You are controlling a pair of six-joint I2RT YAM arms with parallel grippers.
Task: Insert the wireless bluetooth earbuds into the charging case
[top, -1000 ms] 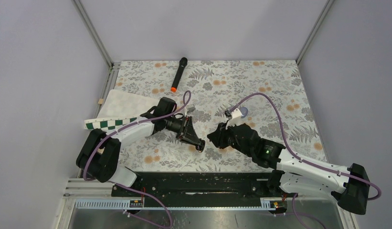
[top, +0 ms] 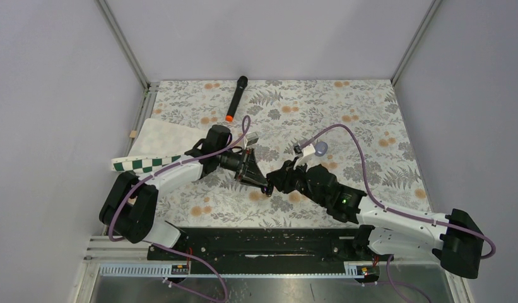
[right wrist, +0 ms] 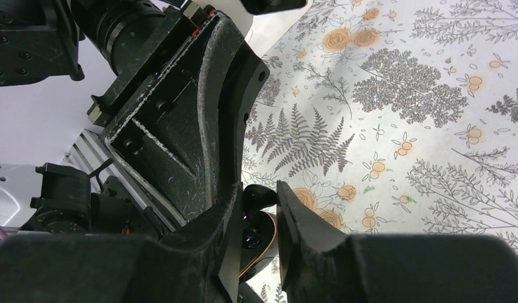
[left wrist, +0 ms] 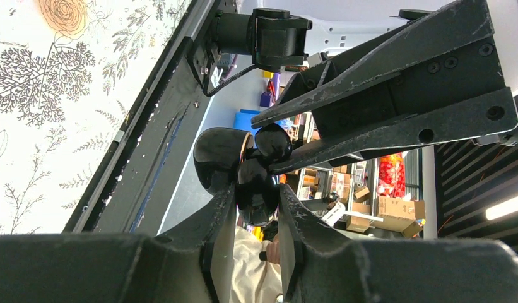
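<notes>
My left gripper is shut on the black charging case (left wrist: 256,194), whose lid (left wrist: 215,158) stands open. My right gripper is shut on a glossy black earbud and holds it right at the open case; in the left wrist view the earbud (left wrist: 272,140) is over the case, apparently touching it. In the right wrist view part of the case's inside (right wrist: 253,237) shows beneath the earbud; whether the earbud is seated is unclear. Both grippers meet near the middle front of the table in the top view.
A black microphone (top: 237,95) lies at the back. A white board with a green-checked strip (top: 130,165) is at the left, and a small blue object (top: 320,149) lies behind the right arm. The patterned table (top: 370,113) is clear at the back right.
My right gripper has moved left to the case, closing the gap. My left gripper, with the case, has shifted slightly up and right in the top view.
</notes>
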